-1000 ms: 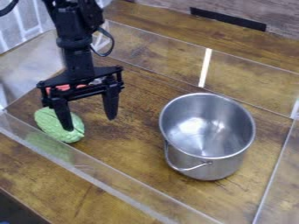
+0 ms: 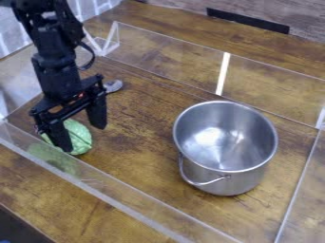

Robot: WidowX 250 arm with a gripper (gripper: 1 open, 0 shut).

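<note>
My black gripper (image 2: 66, 121) is low at the left of the view, open, its fingers around a green rounded object (image 2: 76, 142), which looks like a vegetable and lies on the wooden table. A large steel pot (image 2: 225, 142) with a wire handle stands to the right, apart from the gripper. A small silvery object (image 2: 113, 86), partly hidden behind the arm, lies behind the gripper; I cannot tell what it is.
Clear plastic walls run along the front left and back of the workspace. The wooden table (image 2: 159, 95) is bare between the gripper and the pot and toward the back right.
The gripper has moved left and turned, coming over the green object. The pot has stayed in place.
</note>
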